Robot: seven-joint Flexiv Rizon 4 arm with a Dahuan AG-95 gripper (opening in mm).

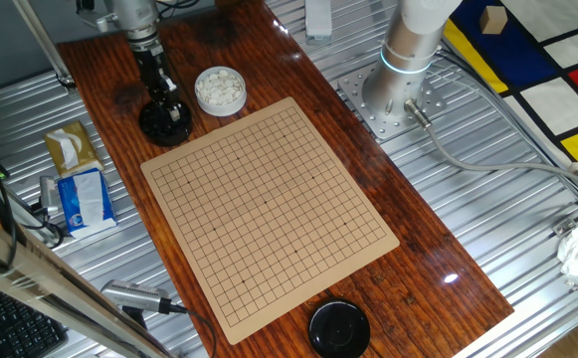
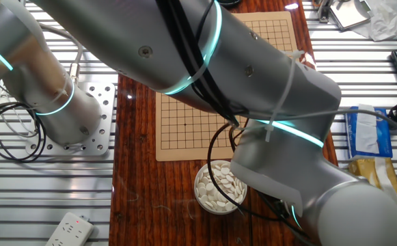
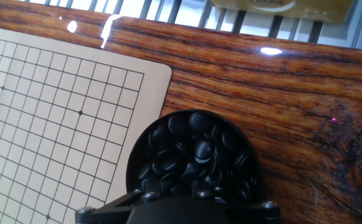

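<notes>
A black bowl [image 3: 196,118] full of glossy black stones [image 3: 204,149] stands just off a corner of the wooden grid board [image 3: 149,93]. My gripper reaches over the near part of this bowl in the wrist view. Exterior view 1 has the gripper [image 1: 173,111] low at the bowl [image 1: 149,131], partly covering it. Its fingertips are dark against dark stones, so their gap and anything between them cannot be made out. The board [image 1: 269,214] carries no stones. Beside the black bowl stands a white bowl [image 1: 201,102] of white stones [image 1: 223,89].
A black round dish or lid [image 1: 338,328] lies near the board's opposite end. Off the table are a blue packet [image 1: 88,204] and a gold packet [image 1: 75,149]. The arm [image 2: 253,75] spans above the board in exterior view 2. Bare table [image 1: 428,259] shows along the robot base's side.
</notes>
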